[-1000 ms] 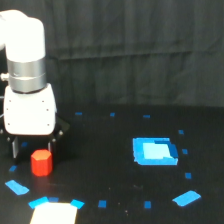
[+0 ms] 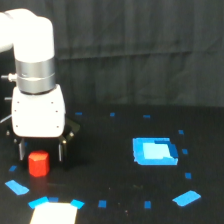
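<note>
A small red block (image 2: 38,164) sits on the dark table at the left. My gripper (image 2: 41,154) comes down from above, its white arm filling the left side of the view. Its two dark fingers stand well apart, one to each side of the red block, so the fingers look open. Whether either finger touches the block is hard to tell at this size.
To the right lies a blue-edged square (image 2: 140,157) with a white patch (image 2: 156,151) inside it. A cream square (image 2: 53,214) is at the bottom edge. Blue tape marks (image 2: 186,198) dot the dark table; the middle is free.
My gripper has shifted to the right and a little lower, so its fingers now flank the red block. The block appears very slightly further left and lower.
</note>
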